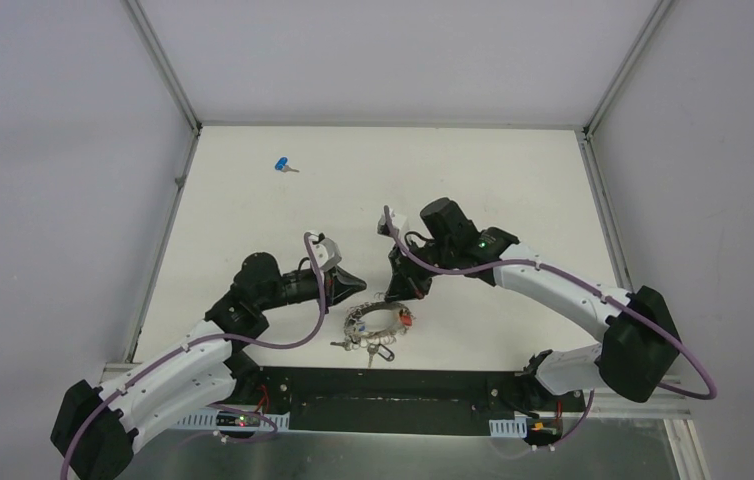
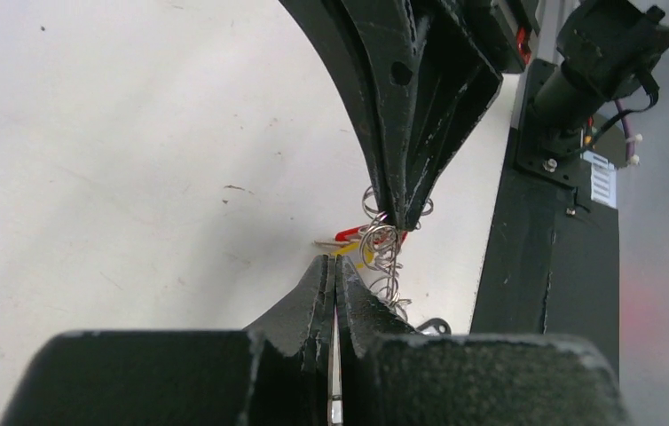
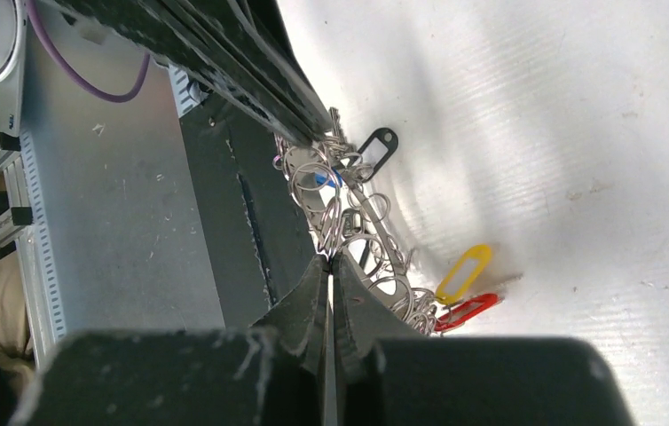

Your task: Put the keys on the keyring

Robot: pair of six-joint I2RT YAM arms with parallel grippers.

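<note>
The keyring (image 1: 351, 330), crowded with metal split rings, keys and coloured tags, is near the table's front edge. My right gripper is shut at its rings, apparently pinching a thin ring and lifting part of the bunch. In the right wrist view a yellow tag (image 3: 477, 259), red tag (image 3: 482, 303) and black tag (image 3: 381, 146) hang from it or lie beside it. My left gripper is shut with nothing visible between its fingertips, left of the ring in the top view and pointing toward it.
A key with a blue tag (image 1: 282, 164) lies alone at the back left of the white table. The back half is otherwise clear. A dark strip (image 1: 393, 400) runs along the front edge.
</note>
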